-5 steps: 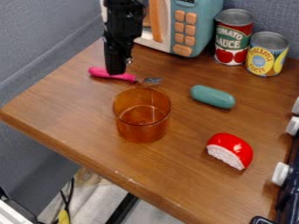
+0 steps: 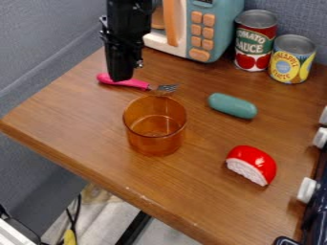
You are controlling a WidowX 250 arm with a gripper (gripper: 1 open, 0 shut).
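Observation:
My black gripper (image 2: pixel 121 69) points down over the pink-handled fork (image 2: pixel 128 82) at the back left of the wooden table. Its fingertips are near the handle, and I cannot tell whether they are open or shut. The fork's metal tines point right. An orange translucent cup (image 2: pixel 155 134) stands in the middle, with a teal cylinder (image 2: pixel 232 105) to its right and a red-and-white toy piece (image 2: pixel 251 164) at the front right.
A teal toy microwave (image 2: pixel 205 33) and two cans, red (image 2: pixel 254 48) and yellow (image 2: pixel 292 64), stand along the back. A dark appliance with white knobs (image 2: pixel 311 206) lines the right edge. The front-left table surface is clear.
Over the last second my gripper has shifted slightly left, staying over the fork. The other objects have not visibly moved.

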